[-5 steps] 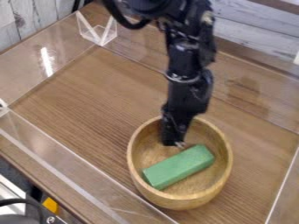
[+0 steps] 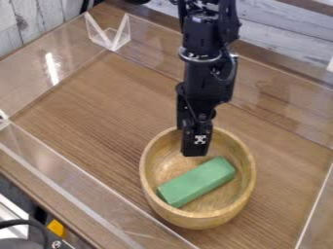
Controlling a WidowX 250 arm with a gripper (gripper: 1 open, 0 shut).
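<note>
A light wooden bowl point(image 2: 235, 205) sits at the front centre of the wooden table, with a green block point(image 2: 197, 182) lying inside it on a slant. My black gripper point(image 2: 196, 144) hangs open over the back part of the bowl, above and behind the green block, apart from it.
The table point(image 2: 85, 131) is largely clear to the left and right of the bowl. A clear V-shaped object point(image 2: 107, 37) stands at the back left. Light rims border the table, and something yellow shows at the lower left corner beyond the edge.
My gripper has risen slightly, still over the back part of the bowl. The green block and bowl look nearly unmoved.
</note>
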